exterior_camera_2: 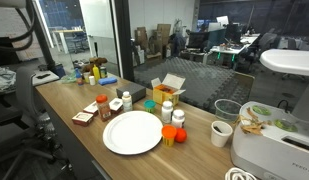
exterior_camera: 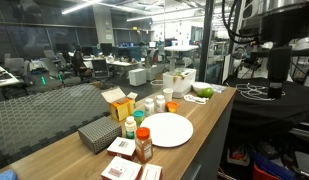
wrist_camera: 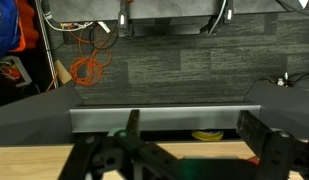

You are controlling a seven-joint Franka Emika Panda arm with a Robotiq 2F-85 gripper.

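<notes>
My gripper is open, its two black fingers far apart with bare space between them. In exterior view 1 the arm hangs at the upper right, beyond the table's edge and away from the tabletop items. On the wooden table, a white plate [exterior_camera: 168, 130] lies flat and empty; it also shows in exterior view 2 as the large white plate [exterior_camera_2: 133, 132]. Beside it stand an orange-capped jar [exterior_camera: 143, 145], a green-capped bottle [exterior_camera: 130, 128], white bottles [exterior_camera_2: 167, 111] and an orange cup [exterior_camera_2: 169, 132]. A red round item [exterior_camera_2: 181, 135] sits by that cup.
An open yellow box [exterior_camera: 118, 104], a grey mesh box [exterior_camera: 100, 133] and red-and-white boxes [exterior_camera: 122, 147] occupy the table. A white cup [exterior_camera_2: 221, 133] stands near a white appliance [exterior_camera_2: 279, 145]. Below the gripper is dark floor [wrist_camera: 169, 75] with an orange cable [wrist_camera: 86, 66].
</notes>
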